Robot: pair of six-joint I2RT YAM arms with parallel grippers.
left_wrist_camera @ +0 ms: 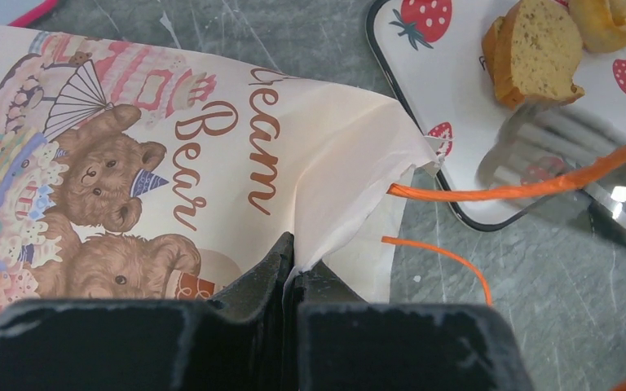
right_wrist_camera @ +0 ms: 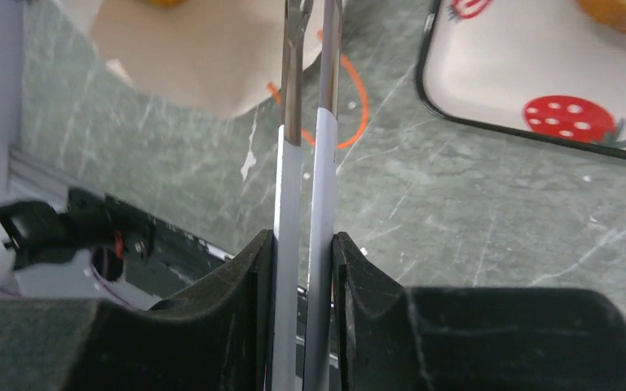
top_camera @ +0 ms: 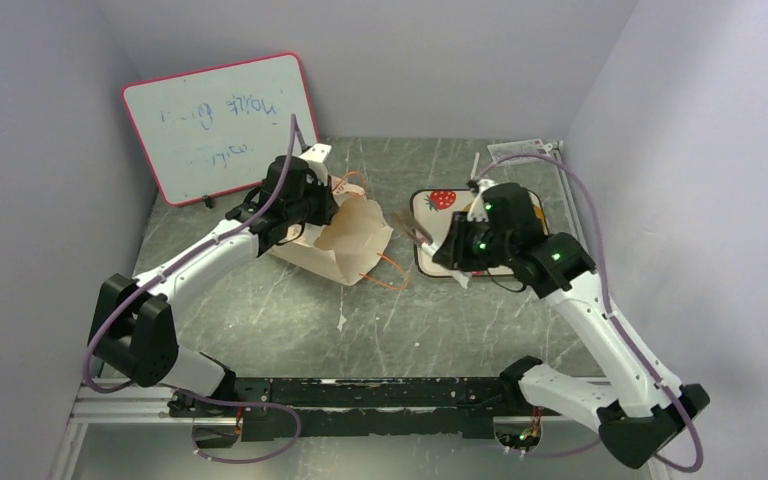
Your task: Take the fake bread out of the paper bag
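The cream paper bag (top_camera: pixel 355 240) lies on its side with its mouth facing right, and my left gripper is shut on its upper edge. Between the fingers of my right gripper are metal tongs (right_wrist_camera: pixel 326 179) with white handles. In the top view the tongs point toward the bag mouth, their tips close to it and blurred. A bit of orange-brown bread (right_wrist_camera: pixel 163 2) shows inside the bag at the top of the right wrist view. On the strawberry tray (top_camera: pixel 422 262) lie a bread slice (left_wrist_camera: pixel 542 50) and a round bun (left_wrist_camera: pixel 607 20), mostly hidden from above by my right arm.
Orange cord handles (top_camera: pixel 388 287) stick out from the bag mouth toward the tray. A whiteboard (top_camera: pixel 222 125) leans at the back left. Open table lies in front of the bag and tray.
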